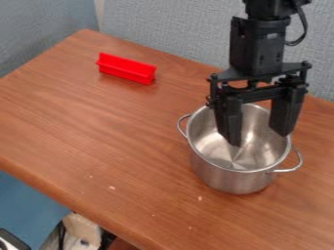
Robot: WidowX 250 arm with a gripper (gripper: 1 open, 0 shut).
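Observation:
My black gripper (256, 119) hangs over a silver two-handled pot (237, 174) on the right side of the wooden table. Its fingers are spread apart, pointing down into the pot's opening, with nothing seen between them; whether the tips touch the pot cannot be told. A red bar-shaped object (127, 67) lies on the table at the back left, away from the pot.
The left and middle of the wooden table (98, 142) are clear except for the red object. Grey padded walls (163, 29) stand behind it. The table's edge runs along the lower left, with floor and some cables beyond.

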